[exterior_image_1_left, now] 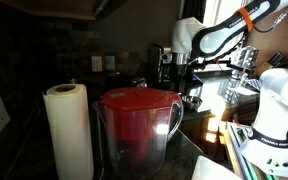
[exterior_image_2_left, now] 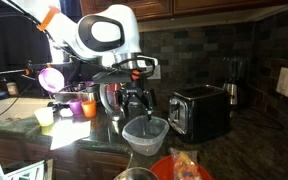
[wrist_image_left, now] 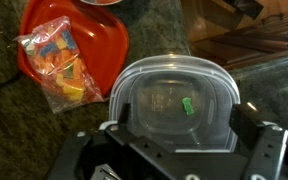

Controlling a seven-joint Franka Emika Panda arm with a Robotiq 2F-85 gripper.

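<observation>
My gripper is open above a clear plastic container (wrist_image_left: pixel 149 68), its two fingers to either side in the wrist view and nothing between them. A small green piece (wrist_image_left: pixel 188 106) lies on the container's floor. In exterior view 2 the gripper (exterior_image_2_left: pixel 136 106) points down over the same clear container (exterior_image_2_left: pixel 144 138). Exterior view 1 shows the gripper (exterior_image_1_left: pixel 176 82) behind a large red-lidded pitcher, with the container hidden there.
A red plate (wrist_image_left: pixel 106 45) holding a plastic bag of colourful pieces (wrist_image_left: pixel 60 65) sits beside the container. A black toaster (exterior_image_2_left: pixel 200 113) stands close behind. The red-lidded pitcher (exterior_image_1_left: pixel 136 135) and a paper towel roll (exterior_image_1_left: pixel 71 135) stand on the counter.
</observation>
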